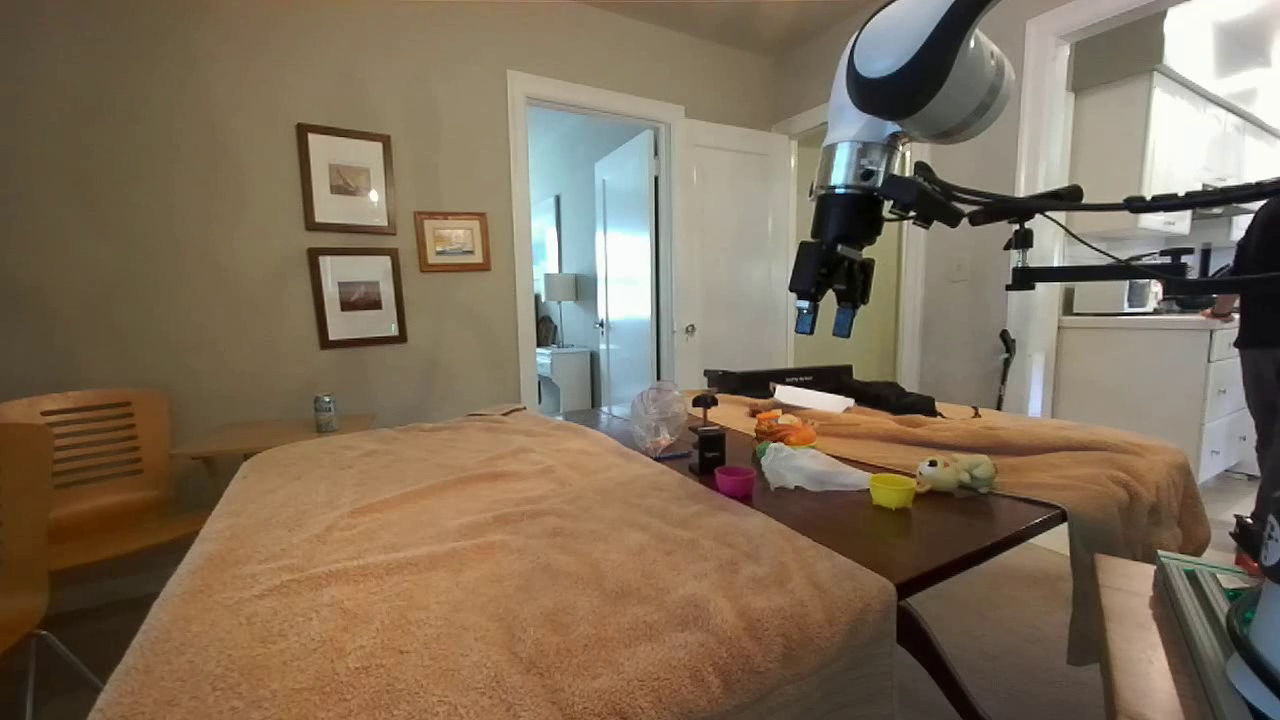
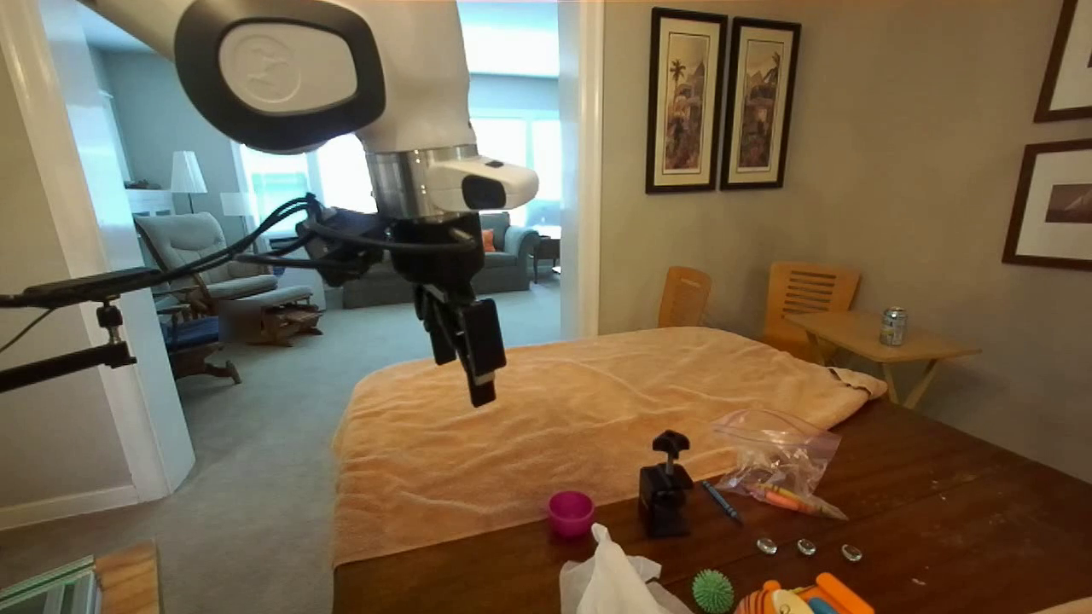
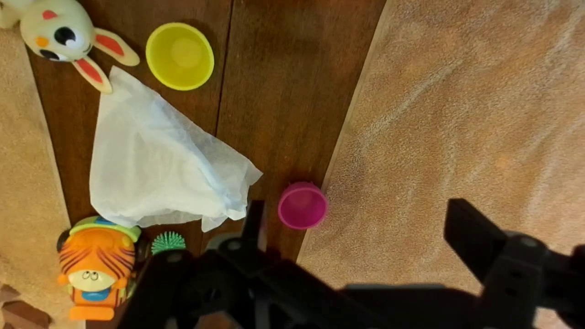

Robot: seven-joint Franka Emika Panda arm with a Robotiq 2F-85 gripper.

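Note:
High above the table, my gripper point(image 1: 824, 322) points down with its fingers spread and nothing between them. In the wrist view its fingers stand wide apart along the lower part, one on each side of a magenta cup point(image 3: 302, 205) far below. A yellow cup point(image 3: 179, 56) sits farther up that view, its inside empty. Between the cups lies a crumpled white cloth or tissue point(image 3: 164, 159). A toy rabbit point(image 3: 60, 33) rests beside the yellow cup. An orange tiger toy point(image 3: 96, 266) and a green spiky ball point(image 3: 168, 242) are at the lower left.
On the dark table point(image 2: 962, 501) stand a black clamp-like item point(image 2: 665, 491), a clear plastic bag point(image 2: 778, 455) with orange items inside, a blue crayon-like stick point(image 2: 722, 501) and several shiny glass pieces point(image 2: 806, 547). A tan towel point(image 1: 516, 564) covers a wide, clear surface alongside.

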